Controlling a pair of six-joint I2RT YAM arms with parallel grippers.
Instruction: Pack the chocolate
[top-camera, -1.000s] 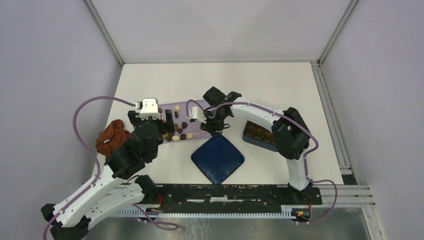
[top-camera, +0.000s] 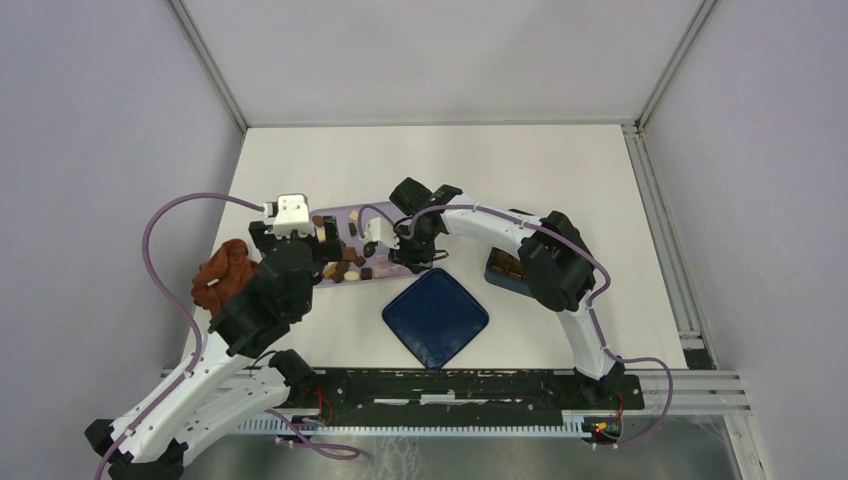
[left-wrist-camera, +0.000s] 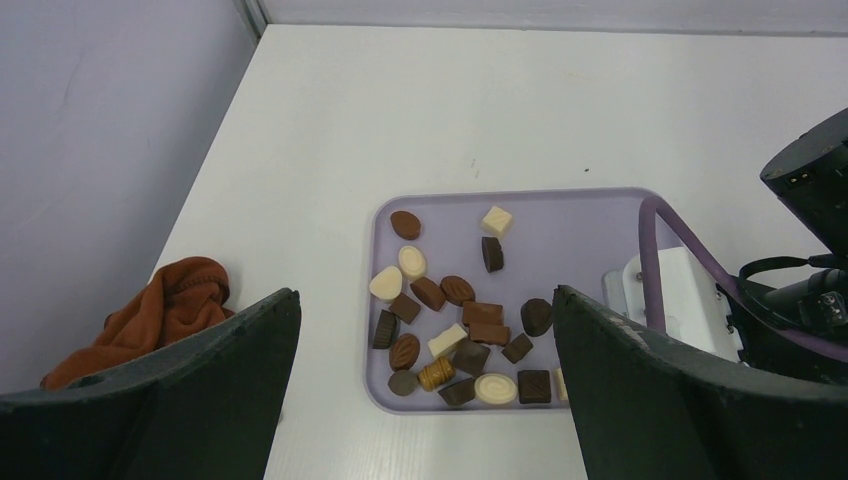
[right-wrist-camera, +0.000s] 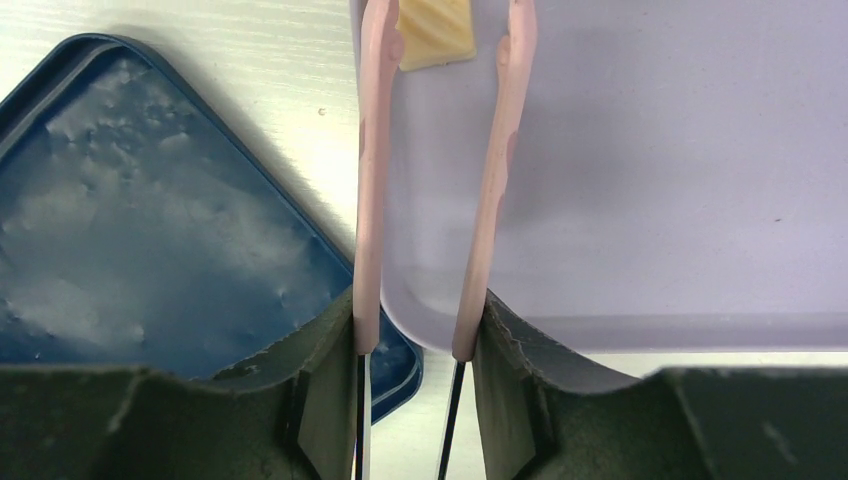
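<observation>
A pale ridged chocolate (right-wrist-camera: 437, 35) lies in the lilac tray (right-wrist-camera: 640, 230). In the right wrist view, the pink fingers of my right gripper stand either side of it; they are part open, with a gap at its right side. Assorted brown and cream chocolates (left-wrist-camera: 458, 290) crowd the tray's left half in the left wrist view. My left gripper is wide open and empty, above the tray's left end. At the right of the top view, a dark compartment box (top-camera: 505, 266) is partly covered by the right arm. Its contents are unclear.
A dark blue lid (top-camera: 435, 318) lies on the table in front of the tray, its corner close by the tray's edge. A brown cloth (top-camera: 224, 275) is bunched at the left. The back of the table is clear.
My right arm has moved left along the tray, and its gripper now stands at the pale chocolate. The left arm shifted slightly left.
</observation>
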